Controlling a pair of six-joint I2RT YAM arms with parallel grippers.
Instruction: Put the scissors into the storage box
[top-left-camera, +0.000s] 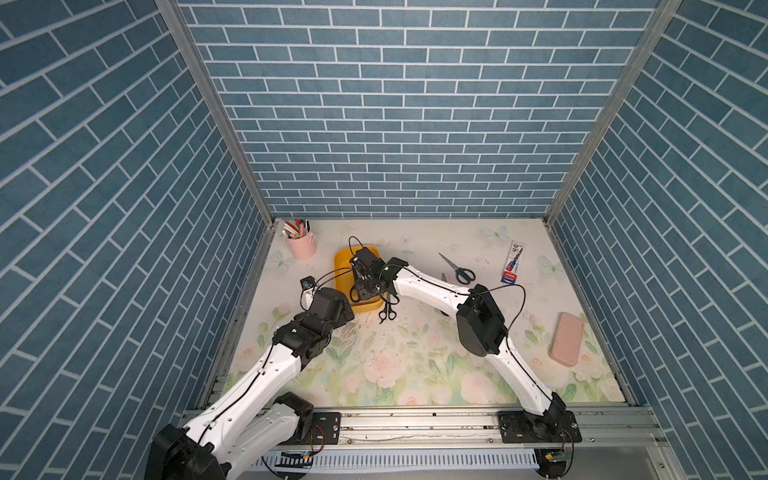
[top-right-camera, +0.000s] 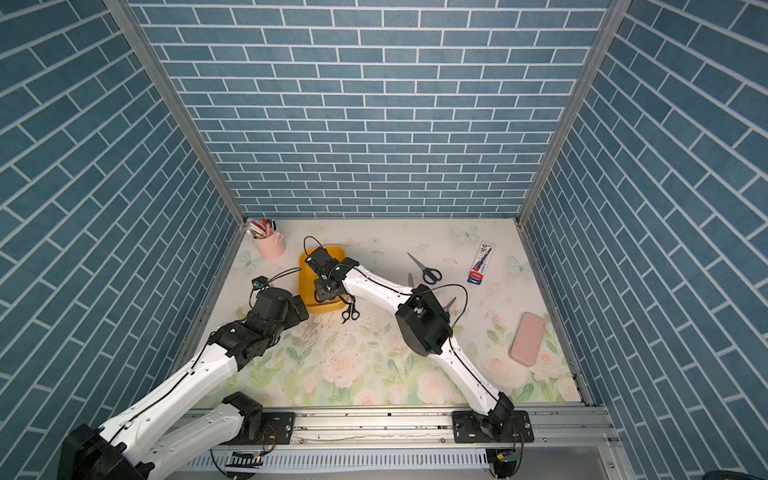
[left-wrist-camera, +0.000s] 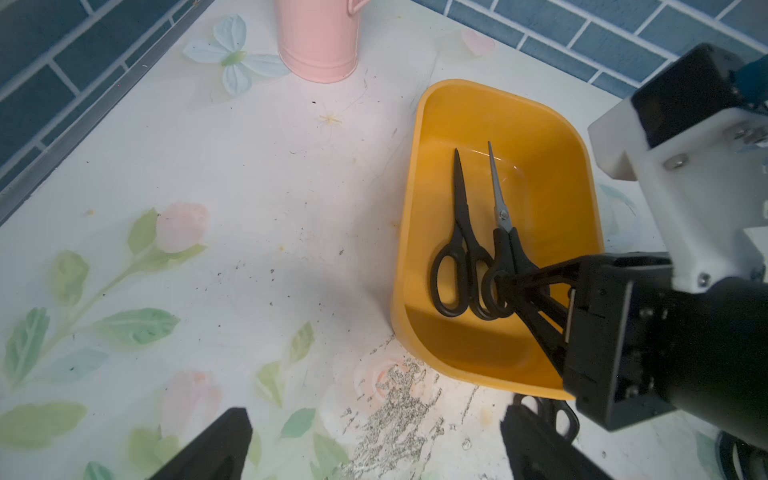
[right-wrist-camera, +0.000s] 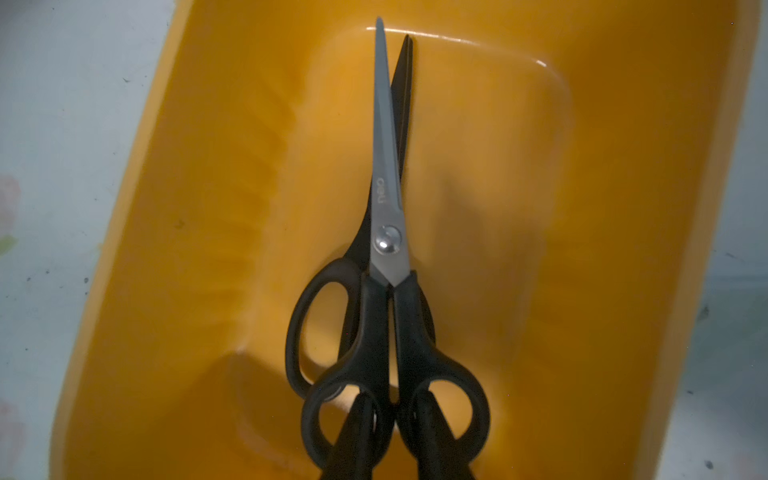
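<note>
In the yellow storage box (left-wrist-camera: 416, 192) lie black-bladed scissors (left-wrist-camera: 460, 192), with silver-bladed scissors (right-wrist-camera: 388, 200) over or beside them. My right gripper is over the box, its fingers part open at the handles of the silver pair; whether it still grips them is unclear. My left gripper hangs open, lower left of the box, nothing between its fingers. Another pair of scissors (top-left-camera: 388, 313) lies just outside the box's front right, and more scissors (top-left-camera: 464, 273) lie to the right on the table, some partly hidden by my right arm.
A pink pen cup (top-left-camera: 301, 245) stands at the back left. A pencil package (top-left-camera: 512, 262) and a pink case (top-left-camera: 566, 339) lie on the right. The front middle of the table is clear; tiled walls bound the sides and back.
</note>
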